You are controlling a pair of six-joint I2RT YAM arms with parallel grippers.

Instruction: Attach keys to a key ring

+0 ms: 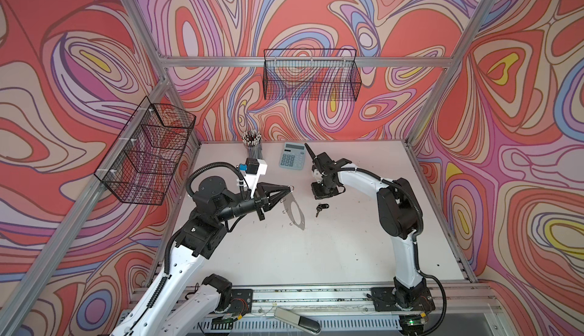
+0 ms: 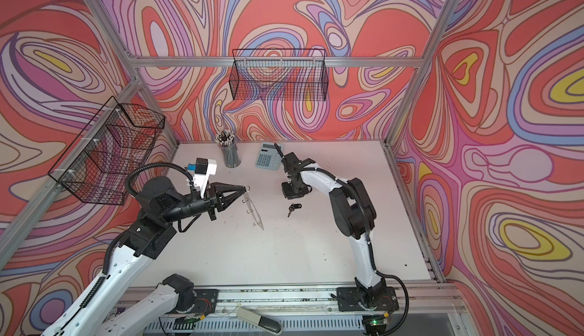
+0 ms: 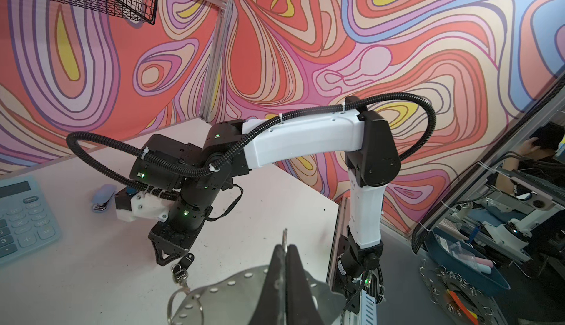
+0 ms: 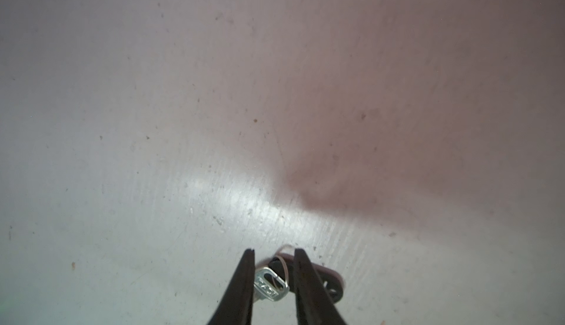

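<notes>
A grey, leaf-shaped metal key ring plate (image 1: pixel 294 212) with small rings along its edge hangs from my left gripper (image 1: pixel 290 188). In the left wrist view, the shut fingers (image 3: pixel 276 272) have a thin piece of metal at their tips, and the plate (image 3: pixel 241 295) spreads out behind them. A silver key (image 4: pixel 270 283) and a black fob (image 4: pixel 320 278), joined by a ring (image 4: pixel 283 261), lie on the white table. My right gripper is part open above the table; in its wrist view the key and ring show between its fingertips, with nothing gripped.
A calculator (image 1: pixel 292 156) and a bundle of grey sticks (image 2: pixel 228 151) stand at the back of the table. Near the right arm sits a small blue stapler (image 3: pixel 103 197). The front and right of the table are clear.
</notes>
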